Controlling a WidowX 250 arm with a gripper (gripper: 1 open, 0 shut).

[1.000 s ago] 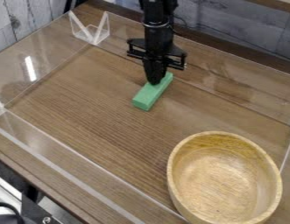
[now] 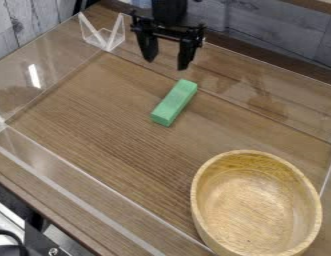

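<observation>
A green rectangular block (image 2: 173, 103) lies on the brown wooden table (image 2: 88, 140), slightly right of the upper middle. Behind it and higher in the view is my black gripper (image 2: 168, 52), apart from the block and open, with nothing seen between its fingers. A large round tan bowl (image 2: 256, 200) stands at the lower right.
A clear plastic V-shaped piece (image 2: 104, 32) is at the top left, and another pale piece (image 2: 1, 115) sits at the left edge. The table's edge and dark floor show at the lower left. The middle and left of the table are otherwise clear.
My gripper has risen and moved back, away from over the green block, which now shows fully. The block looks to be in the same place.
</observation>
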